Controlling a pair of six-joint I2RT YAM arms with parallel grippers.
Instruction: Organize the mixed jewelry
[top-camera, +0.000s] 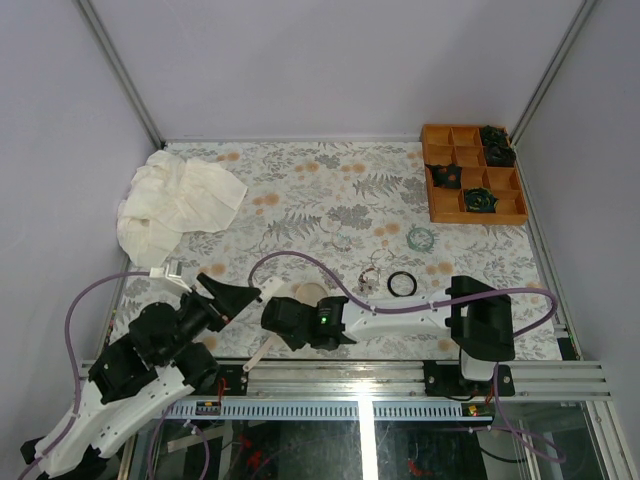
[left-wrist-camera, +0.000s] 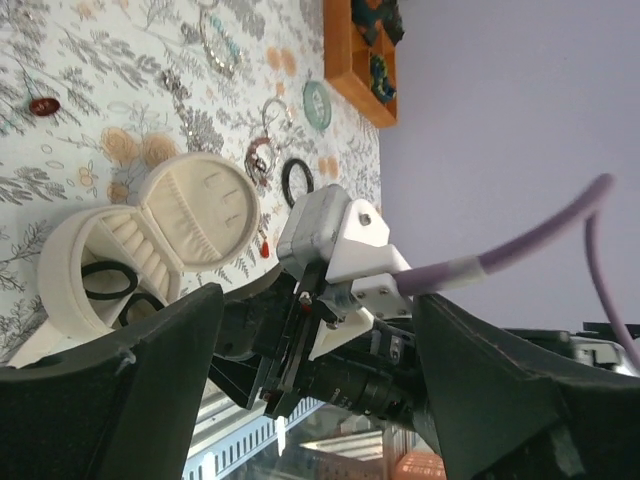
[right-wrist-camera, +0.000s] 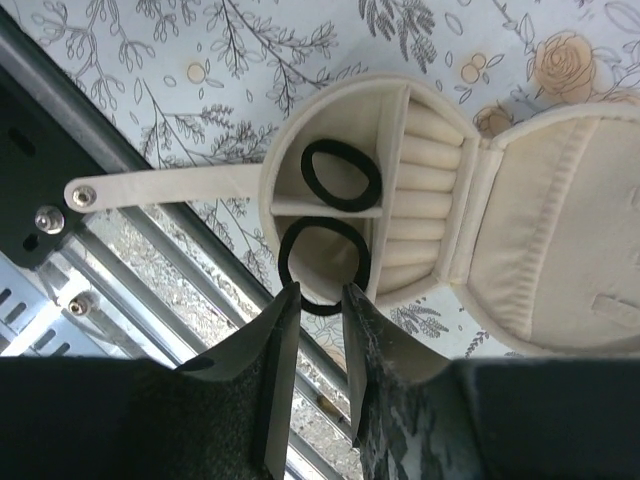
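Observation:
The round cream jewelry box (right-wrist-camera: 300, 118) lies open, its lid (right-wrist-camera: 560, 240) folded to the right in the right wrist view. One black band (right-wrist-camera: 374, 185) rests inside its upper compartment. Another black band (right-wrist-camera: 322, 222) leans out of the lower compartment, with its near side over the rim. My right gripper is at that overhanging side, fingers slightly apart and not closed on the band. A third black band (top-camera: 402, 284) lies on the table right of the box. My left gripper (top-camera: 230, 284) stands open and empty, left of the right gripper.
A wooden compartment tray (top-camera: 440, 213) sits at the back right, a white cloth (top-camera: 180, 200) at the back left. Bracelets (top-camera: 370, 278) and a green bangle (top-camera: 421, 238) lie on the table. A metal rail (top-camera: 330, 372) borders the front.

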